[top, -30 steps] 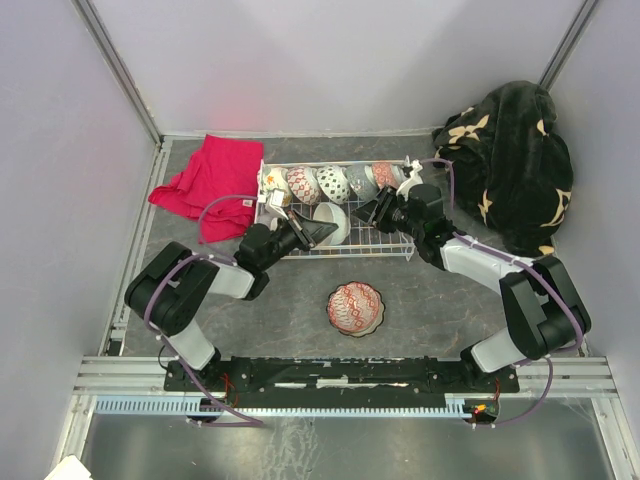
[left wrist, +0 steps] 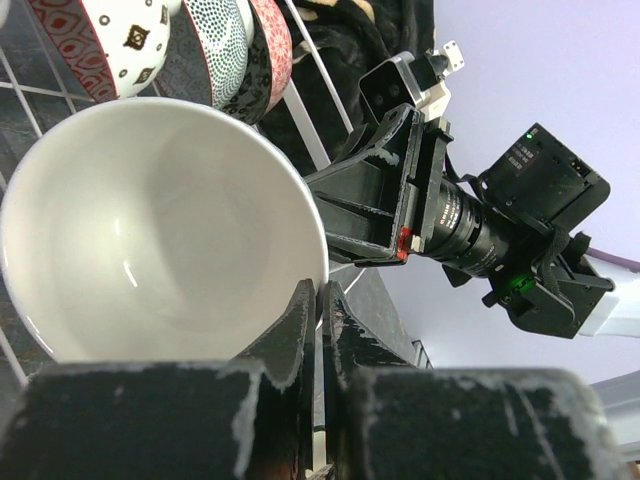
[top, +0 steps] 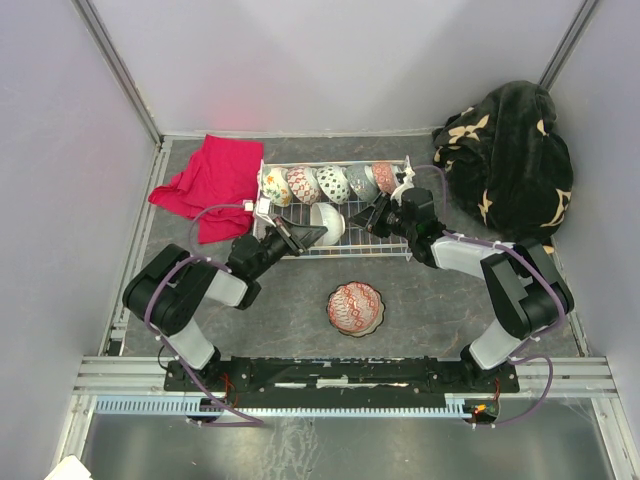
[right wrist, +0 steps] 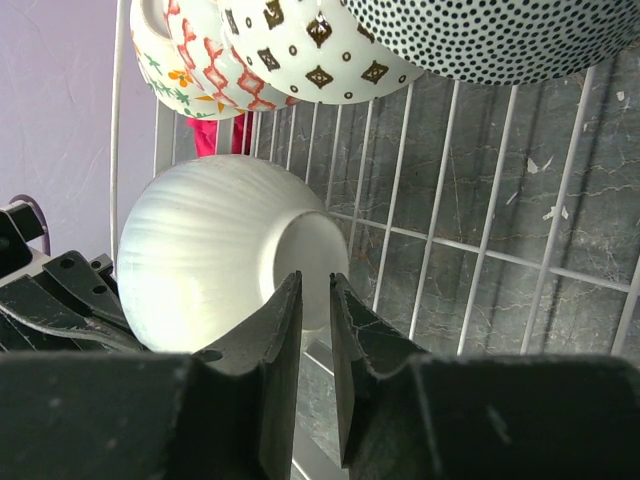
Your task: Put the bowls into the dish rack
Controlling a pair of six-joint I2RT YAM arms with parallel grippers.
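Observation:
My left gripper is shut on the thin rim of a white bowl (left wrist: 160, 230), which is tilted on its side over the front half of the wire dish rack (top: 350, 253). In the right wrist view, the underside of that bowl (right wrist: 200, 250) and its round foot face my right gripper. The right fingertips are slightly apart, with the foot visible beyond them. Whether they touch it, I cannot tell. A red-and-white patterned bowl (top: 355, 308) lies on the grey table in front of the rack.
Along the rack's back row stand several patterned bowls, among them a spotted one (top: 333, 183) and a reddish one (top: 384, 177). A red cloth (top: 215, 180) lies to the left, and a dark flowered blanket (top: 510, 165) is heaped to the right.
The left gripper and the white bowl have shifted slightly left and toward the front. My right arm has moved a little left, closer to the bowl's underside.

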